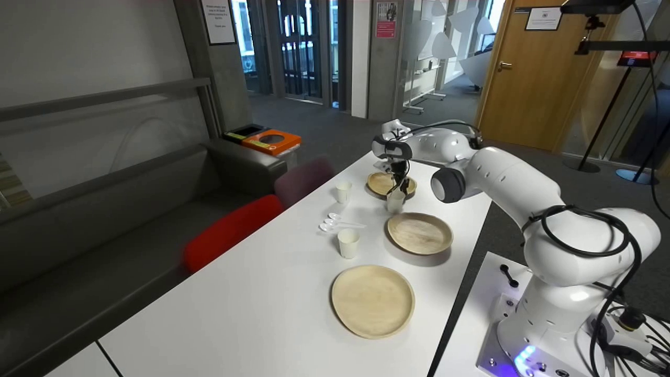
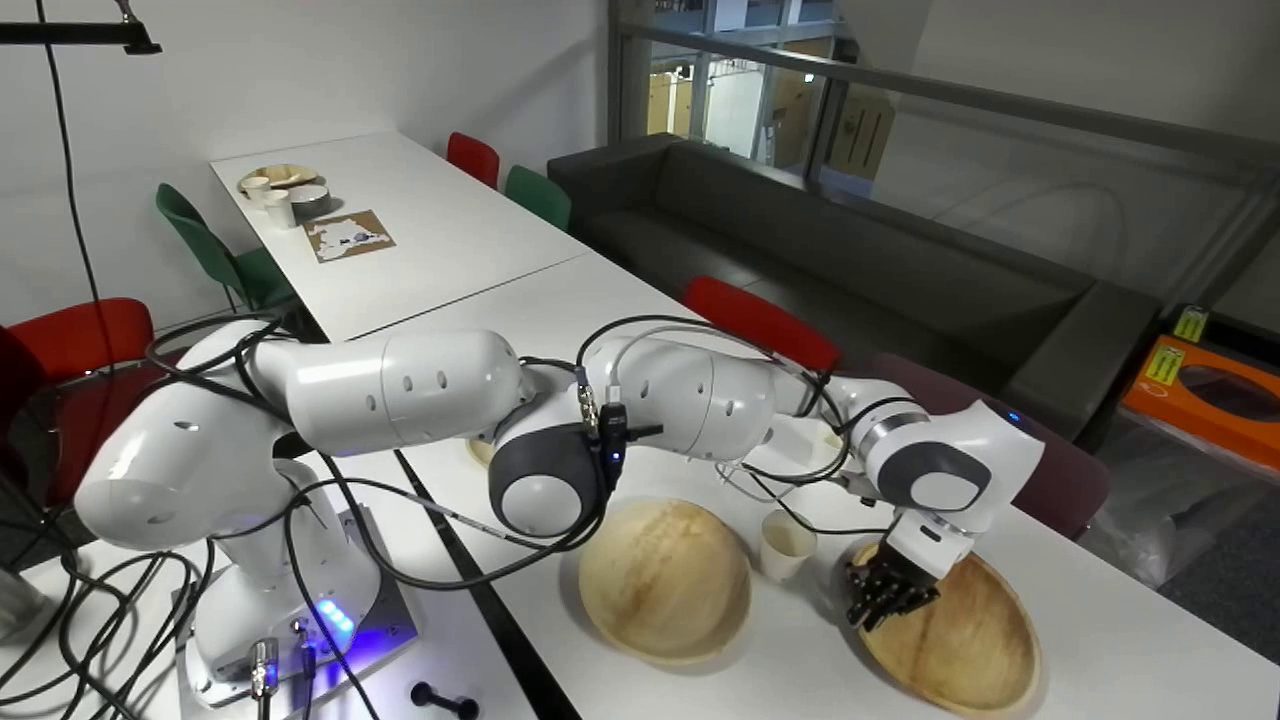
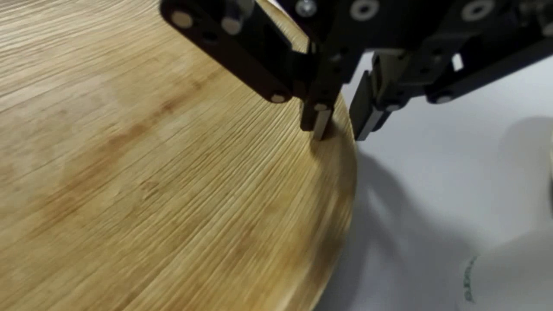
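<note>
My gripper straddles the rim of the farthest wooden plate (image 3: 171, 197) in the wrist view. One finger is on the plate's inner side and the other just outside its edge. A gap shows between the fingers, so the fingers are partly open around the rim. In exterior view 2 the black gripper (image 2: 890, 592) is low over the near left edge of that plate (image 2: 960, 642). A pale cup (image 2: 787, 547) stands close beside it. From exterior view 1, the cup (image 1: 395, 202) partly hides the gripper's tips.
A second wooden plate (image 1: 419, 233) and a third, nearer plate (image 1: 373, 301) lie on the white table. Two more pale cups, one farther (image 1: 343, 192) and one nearer (image 1: 348, 243), stand with white spoons (image 1: 339, 222) between them. The table's left front is bare.
</note>
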